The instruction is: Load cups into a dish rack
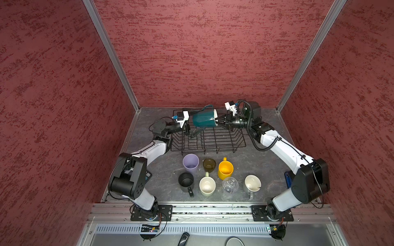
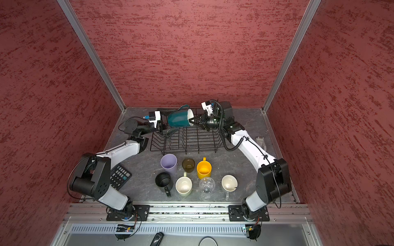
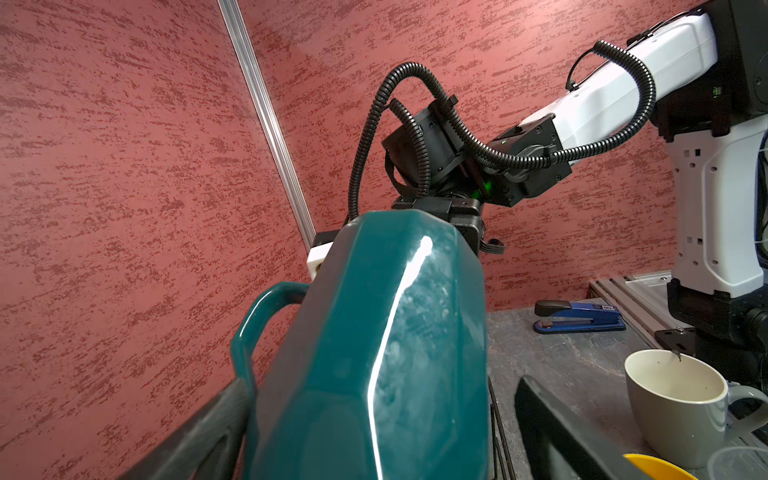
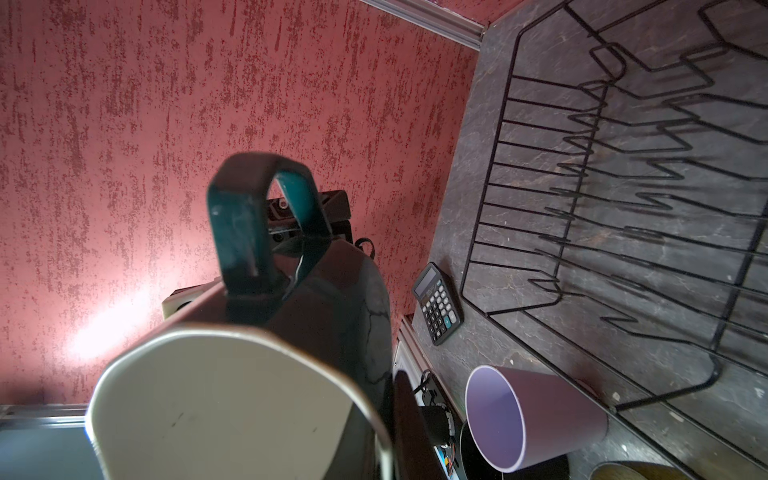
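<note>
A teal mug (image 1: 204,119) hangs on its side above the black wire dish rack (image 1: 223,142), its mouth toward my right arm. My right gripper (image 1: 218,120) is shut on the mug's thin rim. From the other side my left gripper stands open, its fingers (image 3: 552,432) on either side of the mug's base with visible gaps. In front of the rack stand a purple cup (image 1: 190,162), a brown cup (image 1: 209,164), a yellow mug (image 1: 225,169), a black mug (image 1: 186,180), a cream mug (image 1: 207,186), a clear glass (image 1: 230,185) and a white mug (image 1: 252,183).
A calculator (image 2: 120,176) lies near the left arm's base and a blue stapler (image 3: 577,317) near the right arm's base. The rack appears empty of cups. Bare counter (image 1: 268,164) shows to the right of the rack.
</note>
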